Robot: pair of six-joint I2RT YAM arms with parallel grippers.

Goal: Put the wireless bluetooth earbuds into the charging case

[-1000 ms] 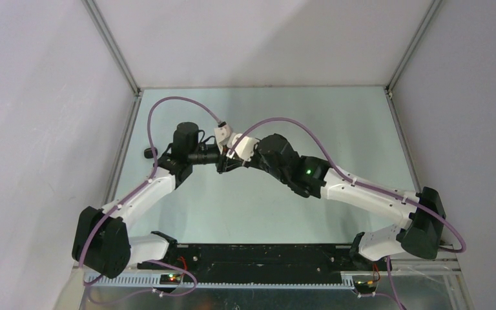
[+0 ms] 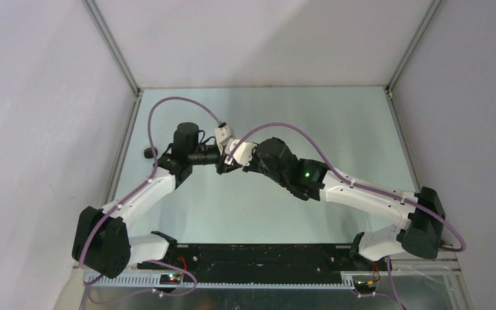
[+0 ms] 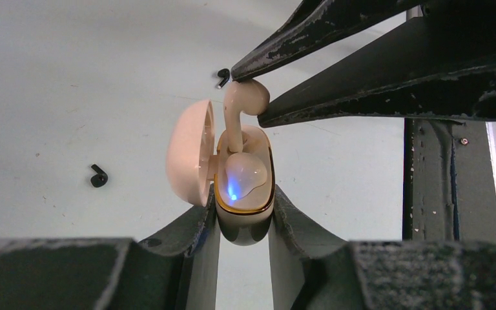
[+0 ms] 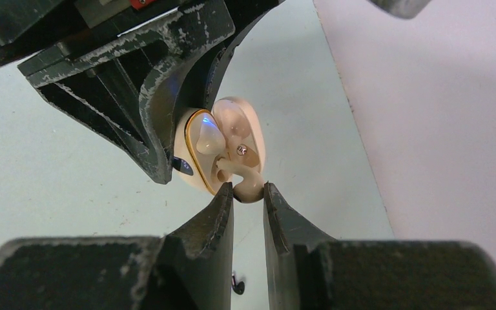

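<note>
My left gripper is shut on the open cream charging case [image 3: 242,194], held in mid-air near the middle; its lid [image 3: 184,152] stands open and a blue light glows. One earbud [image 3: 245,169] sits in the case. My right gripper is shut on the head of a second cream earbud [image 4: 248,184], whose stem reaches into the other compartment, the head still above the case. In the top view the two grippers meet and hide the case.
Small black pieces [image 3: 99,177] lie on the pale table, apart from the grippers. A dark object [image 2: 149,153] is at the table's left. Walls border the back and sides.
My right gripper and arm have moved very slightly toward the front of the table over the last second. The left arm looks unchanged.
</note>
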